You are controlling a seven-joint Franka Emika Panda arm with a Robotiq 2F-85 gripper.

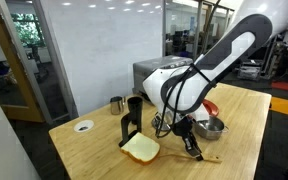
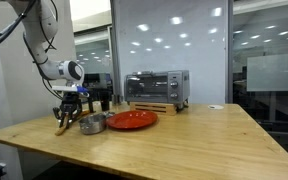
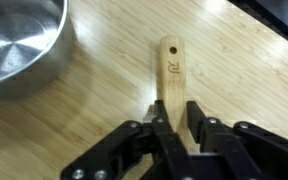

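A wooden utensil with a hole in its handle end lies between the fingers of my gripper in the wrist view, and the fingers are shut on it. In exterior view 1 the gripper is low over the front of the table, pointing down. The utensil's handle end sticks out to its right, and a thin stretch runs left toward the bread slice. Whether the utensil touches the table cannot be told. Exterior view 2 shows its pale end under the gripper.
A metal pot stands close beside the utensil. A red plate and a toaster oven are farther back. Left of the arm are a black container, a metal cup and a white disc. The table's front left is clear.
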